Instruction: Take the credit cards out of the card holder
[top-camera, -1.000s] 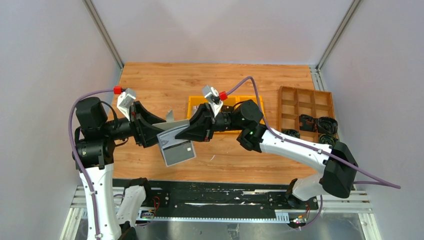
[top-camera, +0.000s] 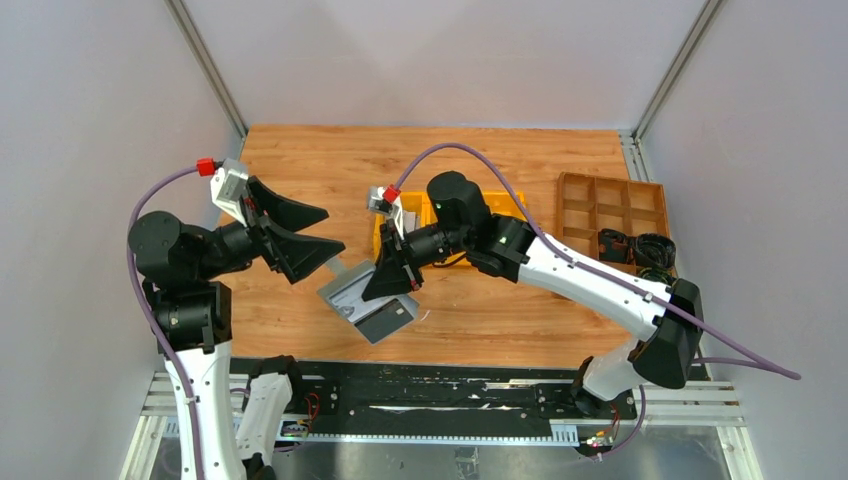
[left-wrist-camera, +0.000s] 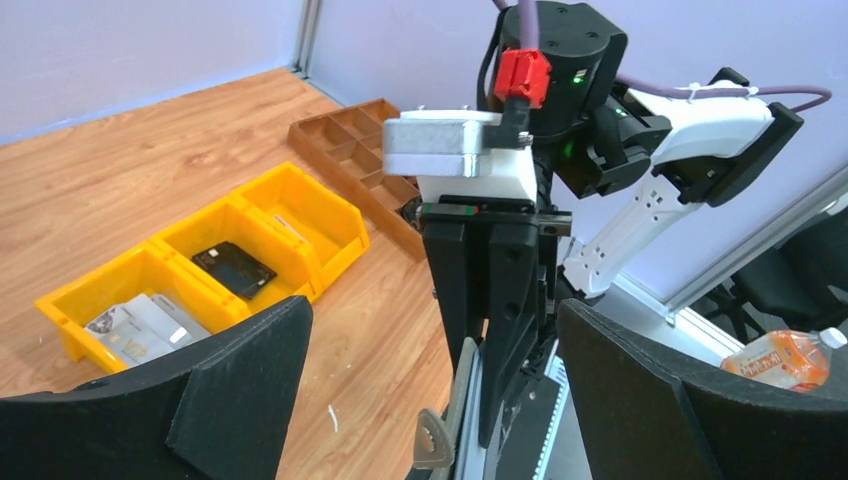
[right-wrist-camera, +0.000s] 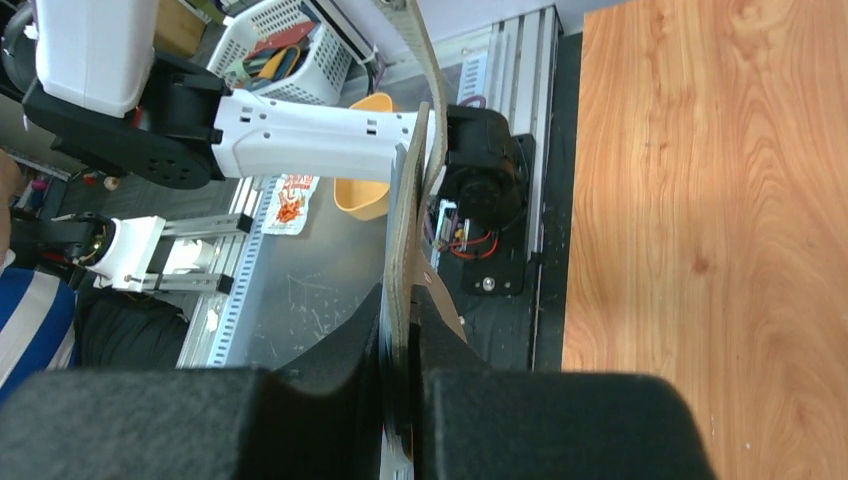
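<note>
The grey card holder (top-camera: 368, 305), a flat wallet with a dark card panel and a flap, hangs at the left of the middle in the top view, with my right gripper (top-camera: 392, 287) shut on it. In the left wrist view it stands edge-on (left-wrist-camera: 460, 420) between the right fingers; in the right wrist view its edge (right-wrist-camera: 405, 260) rises from the fingers. My left gripper (top-camera: 315, 238) stands open just above and left of the holder, apart from it, with nothing between its fingers.
A yellow three-compartment bin (left-wrist-camera: 335, 225) holds grey and black items behind my right gripper. A wooden divided tray (top-camera: 590, 200) with coiled cables sits at the right. The table (top-camera: 500, 320) is clear at the front.
My left gripper has let go of the holder and moved up-left, apart from it. My right gripper has moved a little left and down in the top view with the holder.
</note>
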